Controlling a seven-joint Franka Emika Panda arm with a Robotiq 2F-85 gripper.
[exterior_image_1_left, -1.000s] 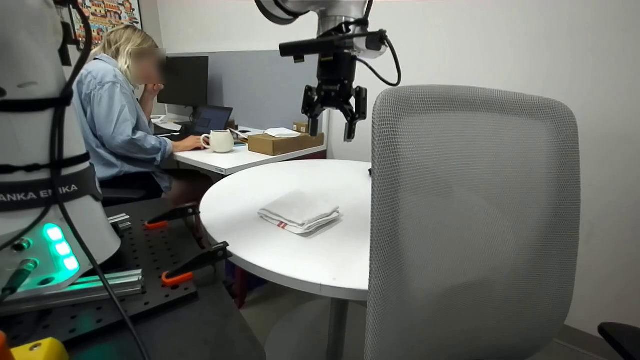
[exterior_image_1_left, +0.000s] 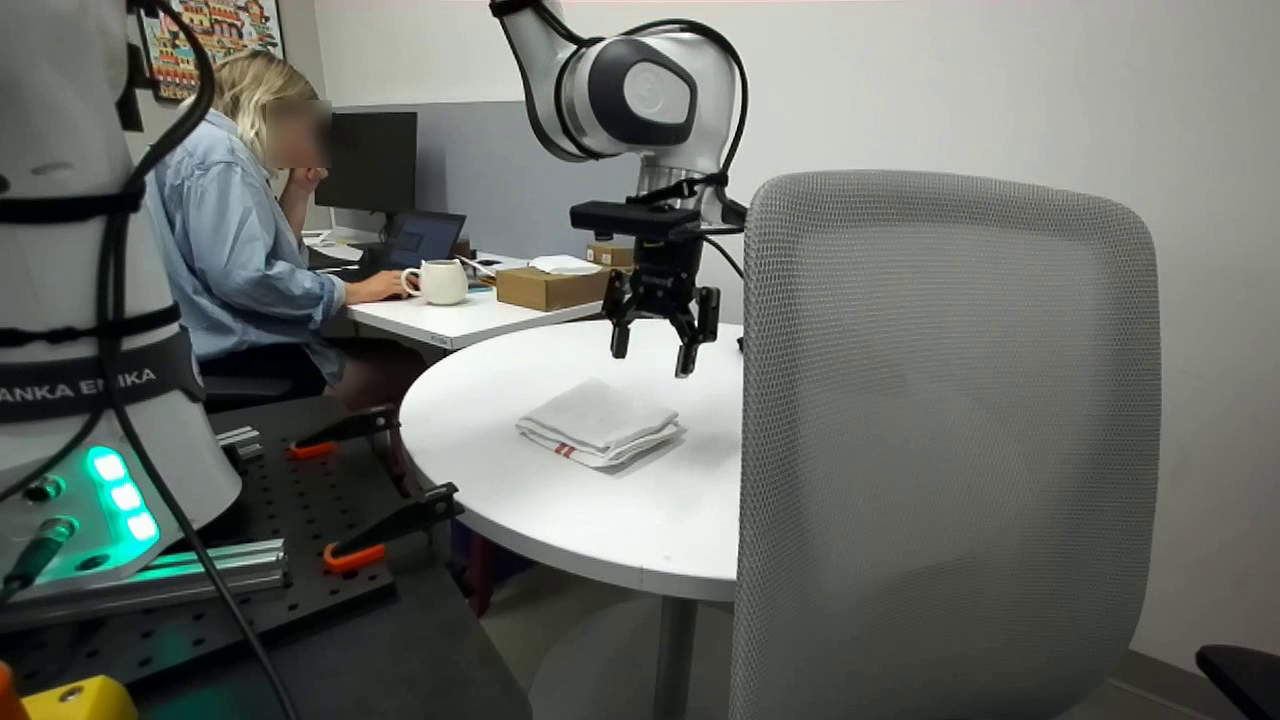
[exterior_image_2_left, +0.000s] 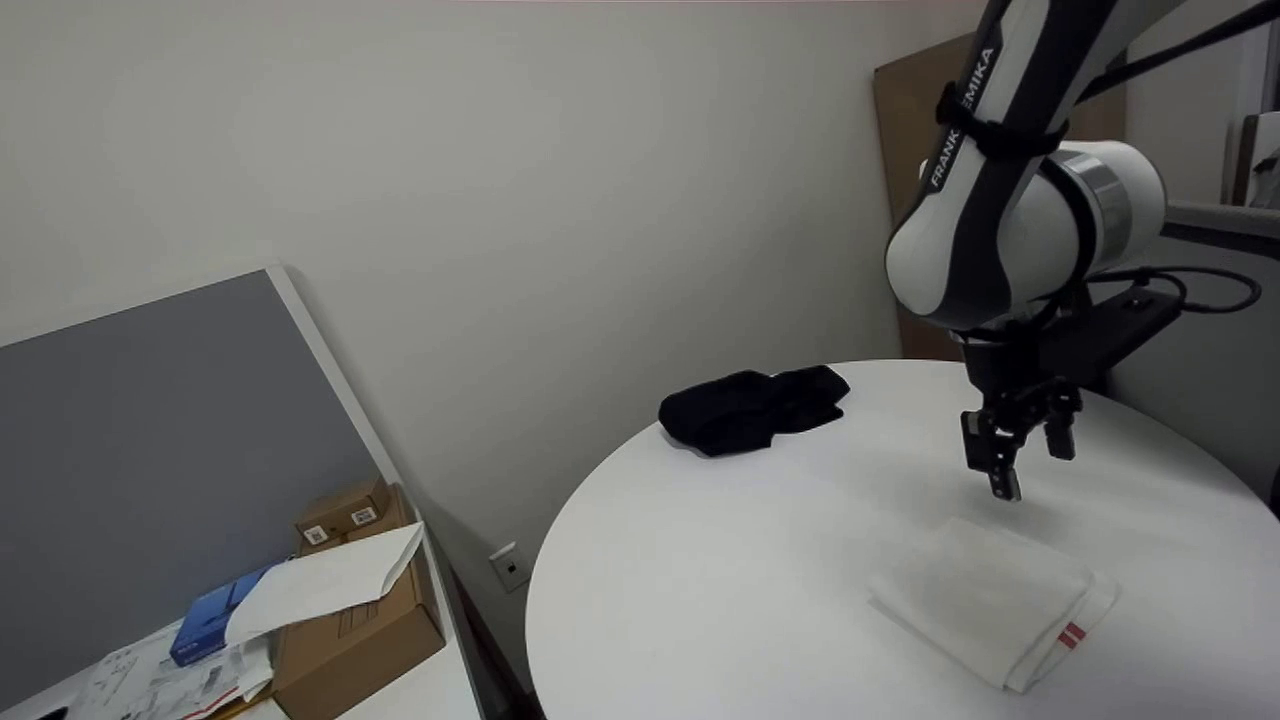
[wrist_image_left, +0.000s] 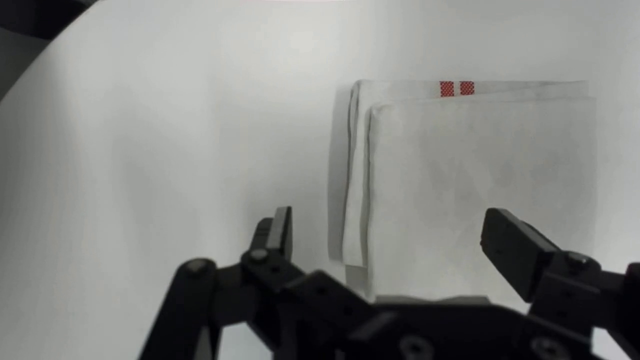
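Note:
A folded white cloth (exterior_image_1_left: 600, 420) with two small red marks lies flat on the round white table (exterior_image_1_left: 504, 480). My gripper (exterior_image_1_left: 654, 354) hangs above the table, open and apart from the cloth. From the other side, the gripper (exterior_image_2_left: 1034, 468) shows above the table near one edge of the cloth (exterior_image_2_left: 990, 600), its fingers empty. In the wrist view the cloth (wrist_image_left: 462, 162) fills the right half. One finger (wrist_image_left: 279, 231) of the gripper appears left of the cloth's folded edge, and the other finger overlaps the cloth in the picture.
A crumpled black cloth (exterior_image_2_left: 750, 408) rests at the table's wall side. A grey mesh chair (exterior_image_1_left: 948, 456) hides part of the table in the first exterior view. Behind, a person (exterior_image_1_left: 246, 228) sits at a desk with a mug (exterior_image_1_left: 441, 282) and cardboard boxes. Bare tabletop surrounds the white cloth.
My gripper has come down a good way toward the table and is still open. The cloth has stayed where it was.

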